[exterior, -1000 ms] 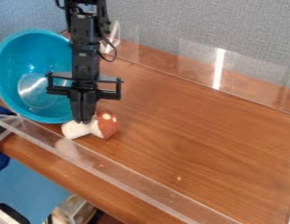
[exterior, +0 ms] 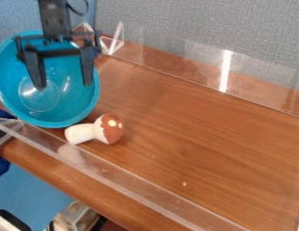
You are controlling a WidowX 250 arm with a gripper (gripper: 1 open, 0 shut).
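Note:
My gripper [exterior: 59,65], dark and blurred, is over the turquoise bowl [exterior: 43,101] at the left of the camera view, its fingers apart and pointing down. A white toy mushroom with a red spotted cap [exterior: 94,131] lies on its side on the wooden table [exterior: 194,149], just to the lower right of the bowl and clear of the gripper.
A low clear barrier [exterior: 134,189] runs along the table's near edge, another [exterior: 254,88] along the back before a grey wall. A clear triangular bracket [exterior: 112,43] stands behind the bowl. The middle and right of the table are bare.
My gripper has risen and moved left, away from the mushroom to over the bowl. The mushroom remains lying on the table.

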